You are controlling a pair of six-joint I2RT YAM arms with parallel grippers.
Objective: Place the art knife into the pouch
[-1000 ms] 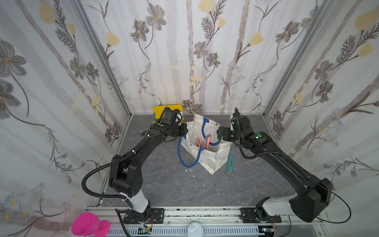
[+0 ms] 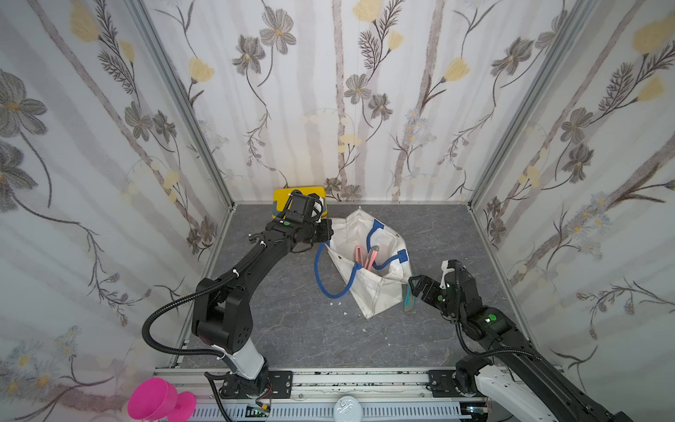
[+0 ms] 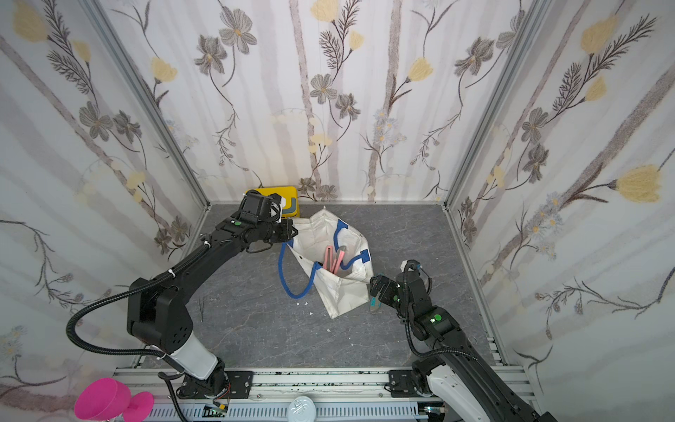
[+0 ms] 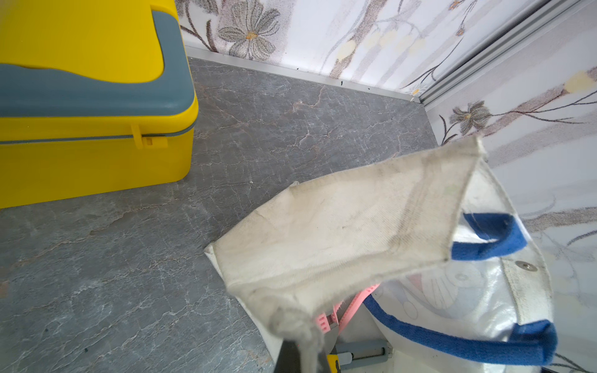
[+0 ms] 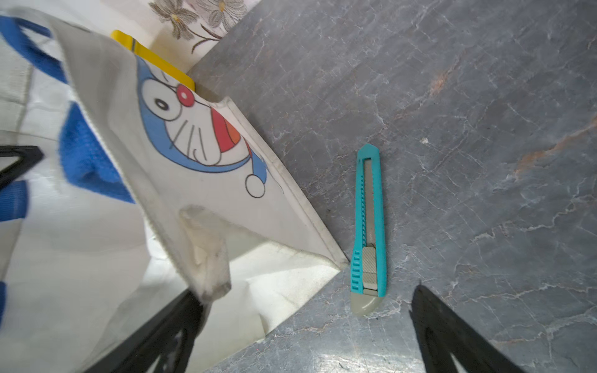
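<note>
The teal art knife (image 5: 362,248) lies flat on the grey table beside the white pouch (image 5: 279,279), its rounded grey end near the pouch's bottom corner. In the top left view the art knife (image 2: 408,299) is partly covered by my right gripper (image 2: 416,287). That right gripper stands open, the knife above and ahead of the gap between its fingers and untouched. One finger (image 5: 177,335) is close against the pouch's edge; contact is unclear. My left gripper is shut on the pouch's cloth rim, holding that side up. The pouch's mouth is open.
Inside the pouch are a pink-handled tool (image 2: 370,258) and a grey and yellow cutter (image 4: 367,353). Blue handles (image 2: 337,294) loop over its sides. A yellow box (image 4: 99,149) stands behind the left arm. Bare table lies right of the knife.
My right gripper has moved from over the pouch's right side toward the front, down near the knife. The pouch's right side has shifted. The left arm has stayed in place.
</note>
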